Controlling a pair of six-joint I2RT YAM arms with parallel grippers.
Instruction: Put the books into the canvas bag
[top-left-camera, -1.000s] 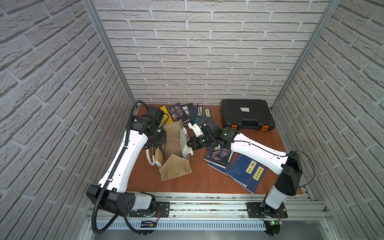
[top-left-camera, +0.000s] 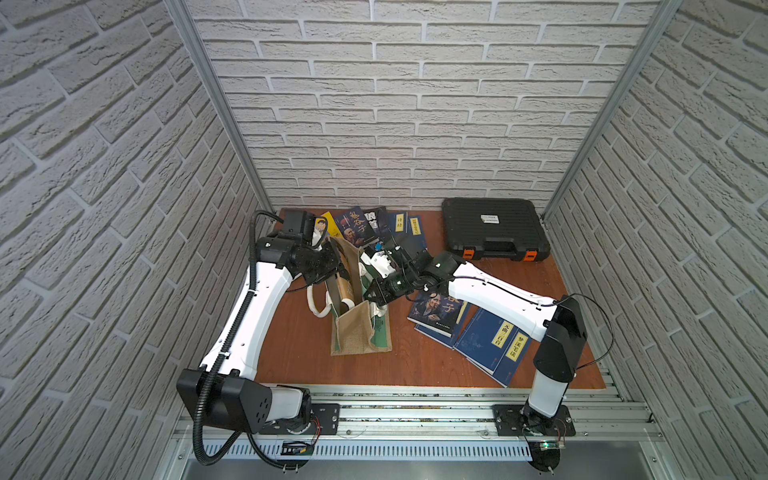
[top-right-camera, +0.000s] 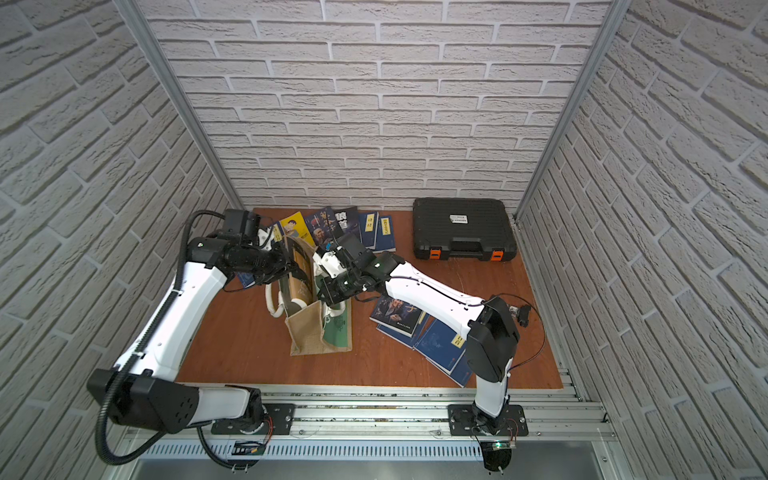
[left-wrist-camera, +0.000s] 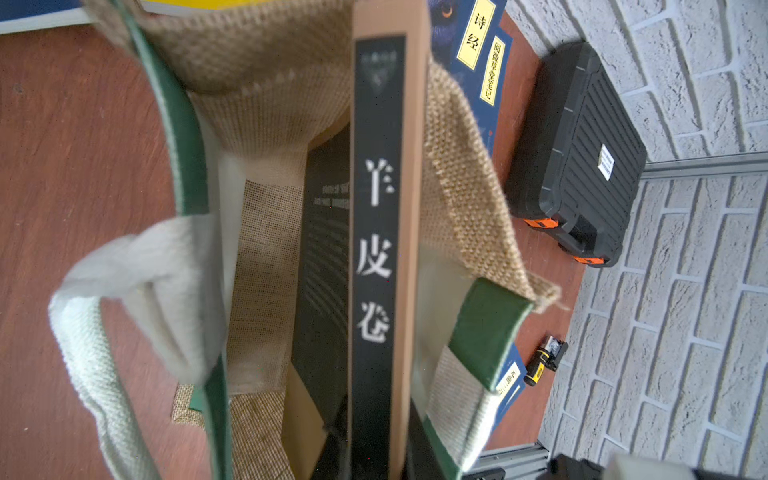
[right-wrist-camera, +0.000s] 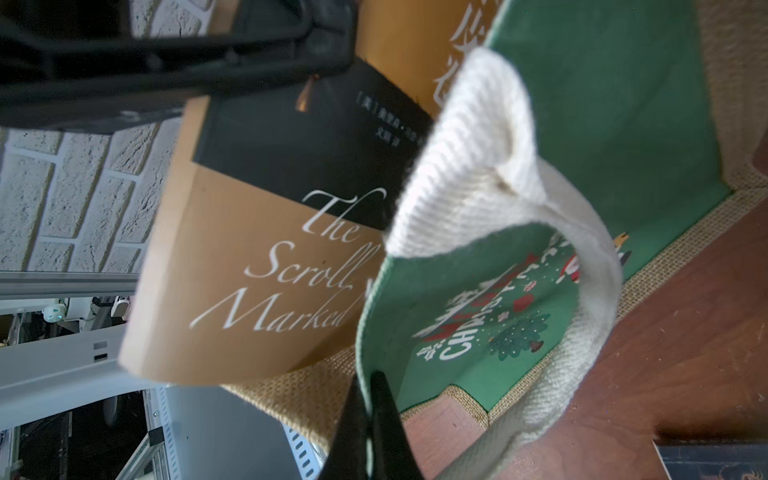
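Observation:
The canvas bag (top-left-camera: 353, 334), burlap with green panels and white handles, stands upright on the table with its mouth open. My left gripper is shut on a tan-and-black book (left-wrist-camera: 380, 200), held spine up at the bag's mouth. Its cover reaches down between the bag's walls; the lower edge is hidden. On the bag's right side, my right gripper is shut on the thin green rim (right-wrist-camera: 364, 344). In the right wrist view, the book's front cover (right-wrist-camera: 232, 272) rises above that rim beside the white handle (right-wrist-camera: 588, 320).
Dark blue books (top-left-camera: 489, 334) lie in overlapping piles right of the bag. Several more books (top-left-camera: 353, 225) lie along the back edge. A black case (top-left-camera: 494, 228) fills the back right. Bare table shows in front of the bag's right side.
My left gripper and the book have shifted right, from the bag's left side to its middle. The right gripper has moved slightly left, and the bag's mouth looks narrower.

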